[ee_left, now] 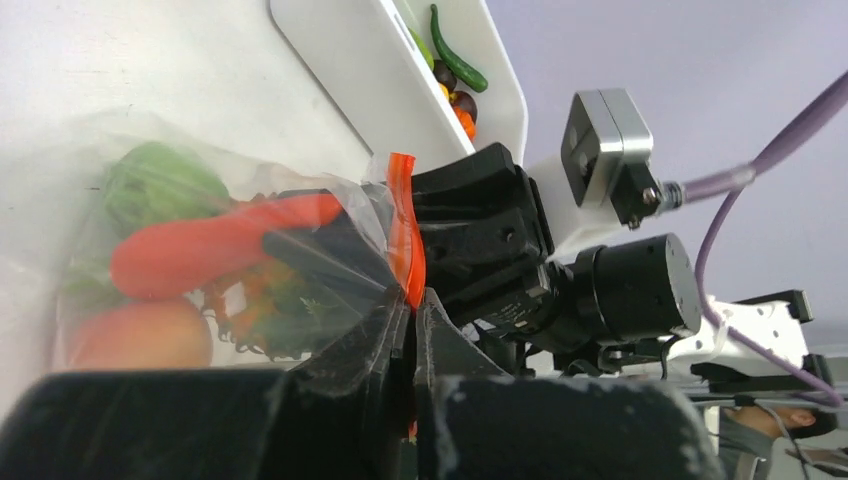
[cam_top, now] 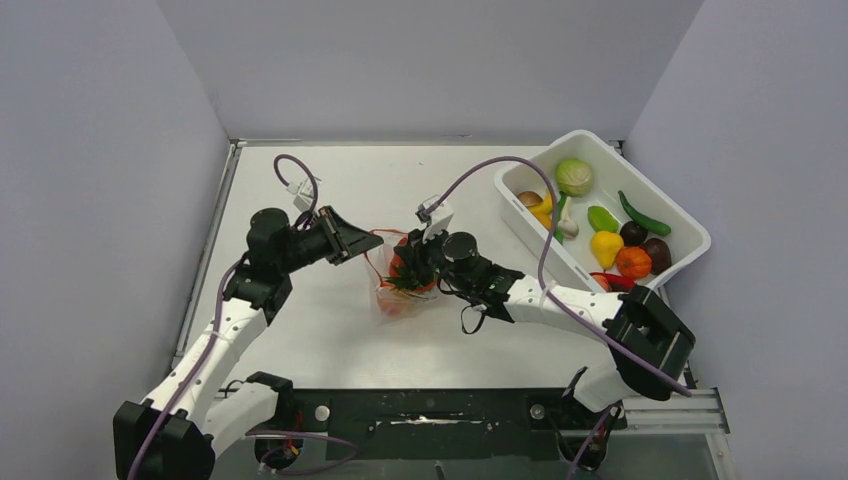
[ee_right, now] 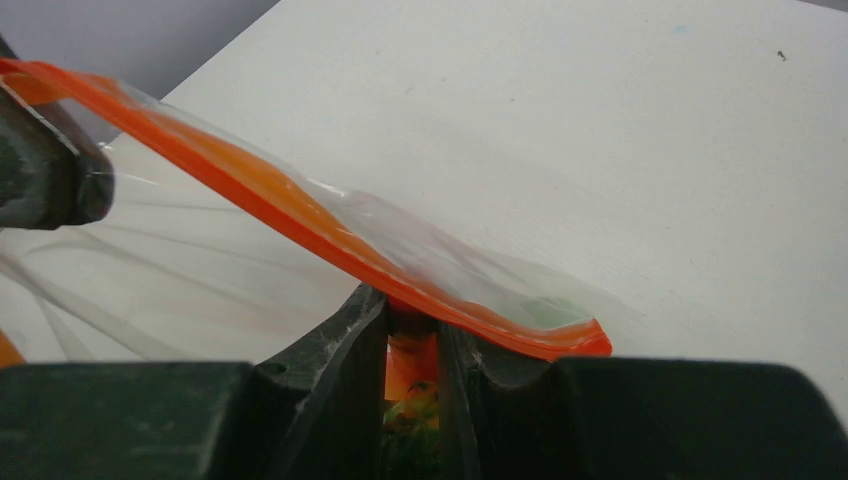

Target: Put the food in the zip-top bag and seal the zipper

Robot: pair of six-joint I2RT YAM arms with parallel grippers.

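A clear zip top bag (ee_left: 75, 140) with an orange zip edge (ee_right: 320, 235) stands on the table, its mouth pulled into a loop. My left gripper is shut on that orange rim. Through the film show a long red food item (ee_left: 205, 245), a green one (ee_left: 160, 187), a round orange-pink one (ee_left: 145, 335), and a textured orange-and-green one. The right gripper reaches in through the mouth, its fingers parted slightly around the red item's end. Whether they grip it cannot be told. Leafy green (cam_top: 408, 278) shows beside the gripper from above.
A white bin (cam_top: 690, 247) with a cabbage (cam_top: 574, 177), a yellow pepper (cam_top: 606, 247) and several other vegetables stands at the right, behind my right arm. Bare table (cam_top: 400, 180) lies behind the bag and at its left.
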